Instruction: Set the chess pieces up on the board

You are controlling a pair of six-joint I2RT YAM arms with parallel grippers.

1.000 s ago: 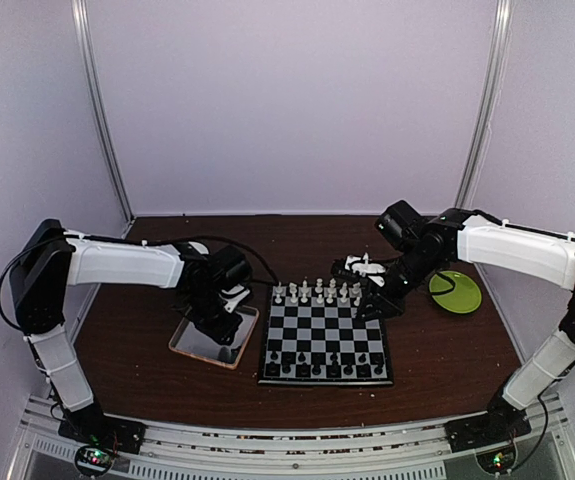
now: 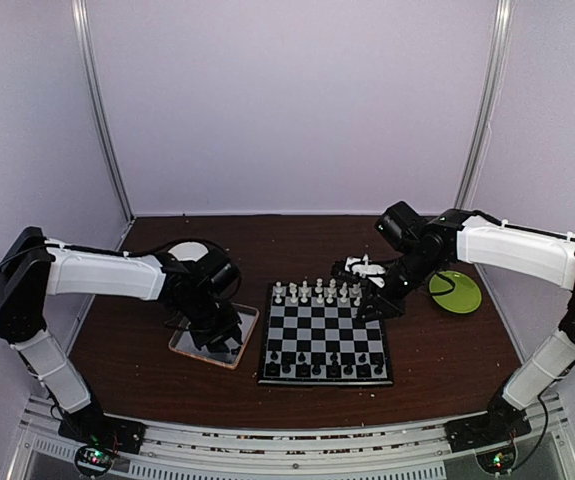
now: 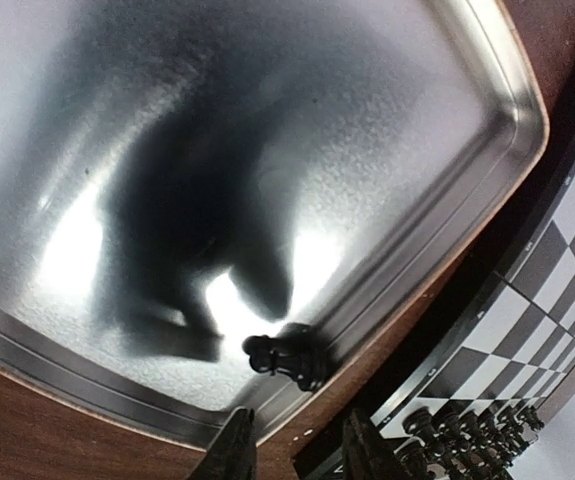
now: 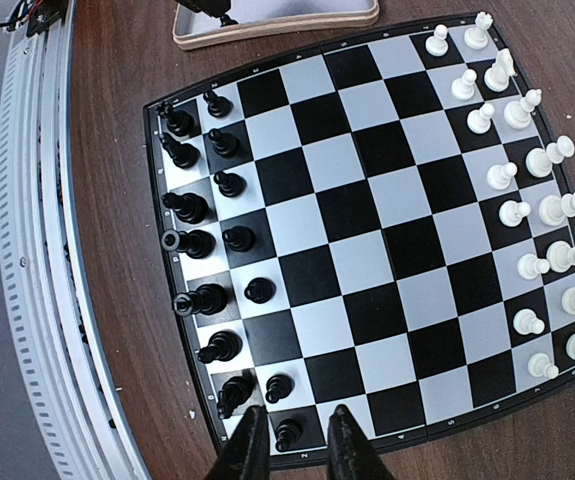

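The chessboard (image 2: 317, 330) holds white pieces (image 4: 515, 212) along one side and black pieces (image 4: 202, 298) along the other, in the right wrist view with a gap in the black pawns' row. A single black piece (image 3: 292, 362) lies on its side in the metal tray (image 3: 387, 150), near a corner. My left gripper is over that tray, open, its fingers apart below the lying piece in the wrist view, holding nothing. My right gripper hangs over the board near the black pieces' end, fingers part open with nothing seen between them.
A green plate (image 2: 455, 293) sits at the right of the table, and a white round item (image 2: 189, 250) is behind the tray, partly hidden by my left arm. Bare wood lies in front of the board and behind it.
My left arm has drawn back and leftward over the tray in the top view. The right arm looks unmoved.
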